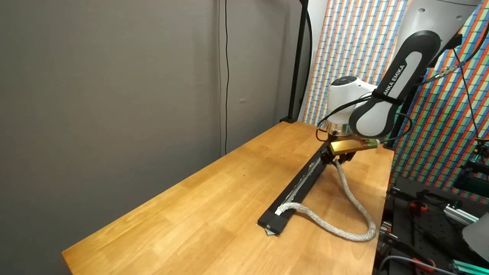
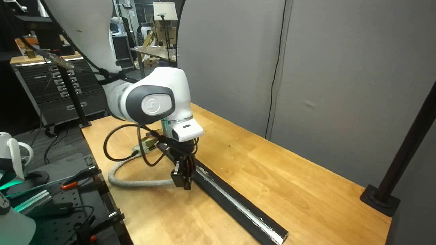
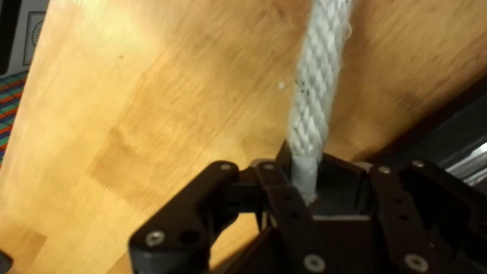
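Note:
A thick grey-white rope [image 1: 353, 199] curves across the table in a loop. One end rests on the near part of the long black bar [image 1: 298, 188], which has a light strip along its middle. The other end rises to my gripper [image 1: 337, 159], which is shut on it above the table. In the wrist view, the rope [image 3: 317, 86] runs into the gripper between its dark fingers, with a smooth pale band close to its tip. From the other side, the gripper [image 2: 183, 181] hangs beside the black bar [image 2: 229, 200], and the rope [image 2: 139, 183] trails from it.
The wooden table [image 1: 197, 206] is bare on the wall side of the bar. A grey wall panel [image 2: 347, 81] borders it, and a black post [image 1: 298, 64] stands at a far corner. Tools and cables crowd a dark cart [image 2: 61, 200] beside the table edge.

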